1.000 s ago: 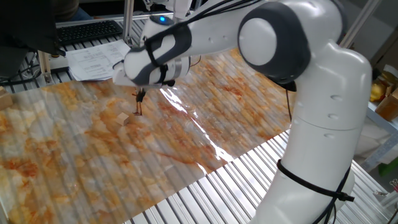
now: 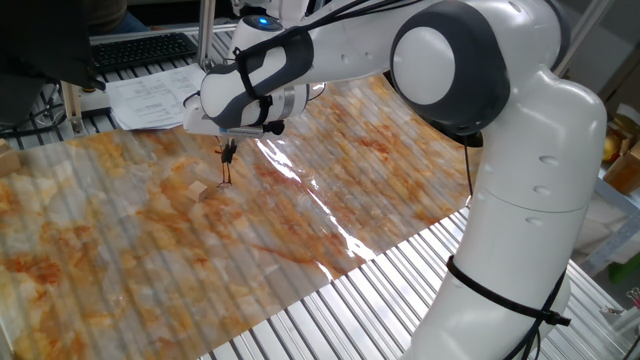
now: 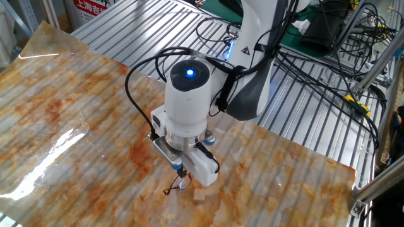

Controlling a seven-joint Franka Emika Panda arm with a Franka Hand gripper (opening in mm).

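My gripper (image 2: 228,153) points down over the marbled sheet, its dark fingers close together. A pair of thin-framed glasses (image 3: 181,185) appears to hang from the fingertips, and I am shut on it. In exterior view 1 its slim dark parts reach down to about the sheet's surface; whether they touch it is hard to tell. A small wooden block (image 2: 197,190) sits on the sheet close beside the glasses. In exterior view 2 that block (image 3: 199,195) shows just right of the glasses, below the white gripper housing, which partly hides the fingers.
The orange and white marbled sheet (image 2: 110,270) is largely bare around the gripper. Papers (image 2: 155,98) and a keyboard (image 2: 145,50) lie beyond its far edge. Another wooden piece (image 2: 8,158) is at the left edge. Cables (image 3: 328,82) run over the slatted table.
Over the last second the arm has shifted slightly, and the gripper and glasses have moved a little to the right in exterior view 1. The block has stayed put.
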